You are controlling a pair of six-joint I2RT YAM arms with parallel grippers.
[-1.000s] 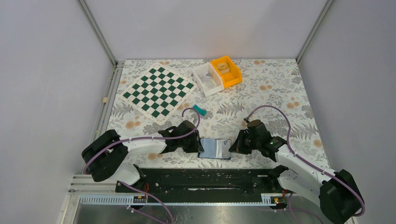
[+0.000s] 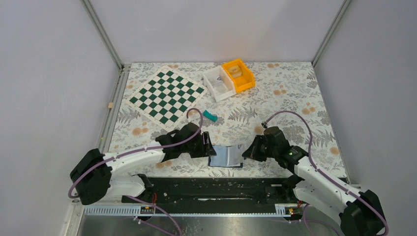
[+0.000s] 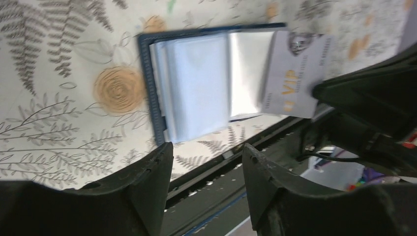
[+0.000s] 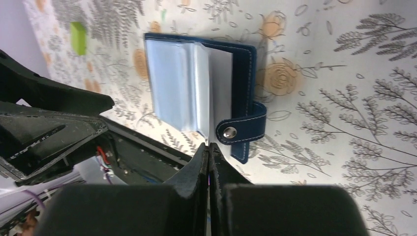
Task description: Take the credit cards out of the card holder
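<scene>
The card holder [image 4: 243,73] lies open on the table, a navy cover with clear sleeve pages and a snap strap [image 4: 246,124]. A grey VIP card [image 3: 297,73] is raised at a tilt off the holder. My right gripper is shut on the VIP card itself, with its thin edge between the fingertips. Beside the holder's left edge is my left gripper, open and empty. A pale blue page [image 3: 201,83] lies flat on the holder's left half.
White [image 2: 219,93] and orange [image 2: 252,81] bins stand at the back. A green checkerboard [image 2: 167,96] lies at back left, with a teal object [image 2: 210,116] near its right side. Table to the holder's right is clear.
The VIP card has come out of its sleeve with my right gripper at its edge. My left arm has shifted slightly, its forearm drawn back to the left.
</scene>
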